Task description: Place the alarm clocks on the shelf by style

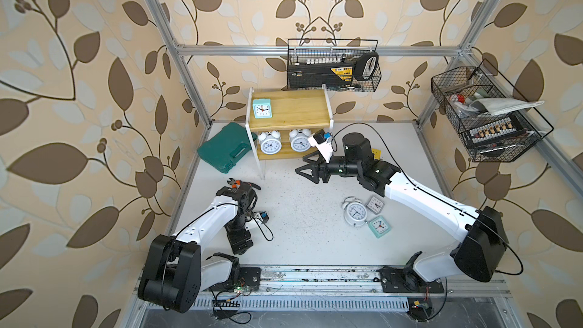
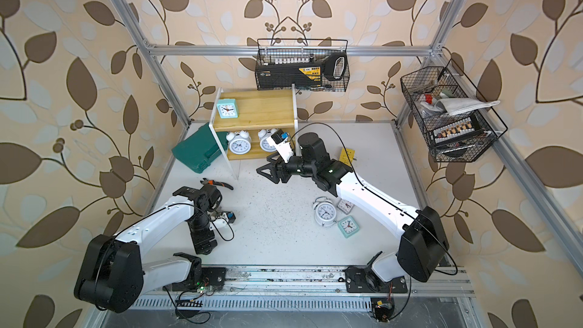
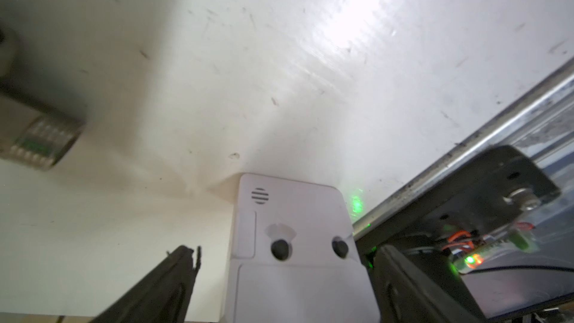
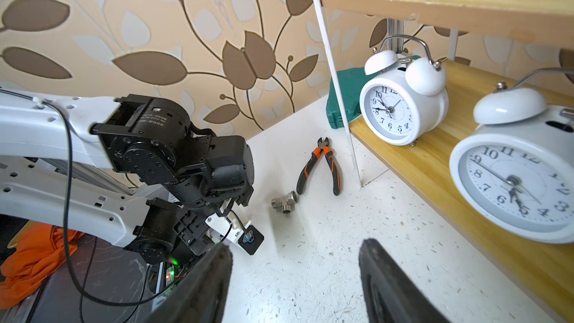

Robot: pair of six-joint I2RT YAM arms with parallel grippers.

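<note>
On the top shelf board sits a square teal clock (image 1: 262, 108). Two round white twin-bell clocks (image 4: 391, 107) (image 4: 517, 179) stand on the lower board. On the table at right lie a white twin-bell clock (image 1: 354, 212), a small square grey-white clock (image 1: 375, 204) and another teal clock (image 1: 380, 226). In the left wrist view, a white square clock (image 3: 299, 227), its back showing, is between the fingers of my left gripper, with a gap visible at the left finger. My right gripper hangs open and empty before the shelf.
Pliers (image 4: 320, 164) and a metal fitting (image 4: 284, 202) lie on the table near the left arm. A green case (image 1: 224, 147) stands left of the shelf (image 1: 303, 106). Behind the right arm is a yellow object (image 2: 346, 156). The table's middle is clear.
</note>
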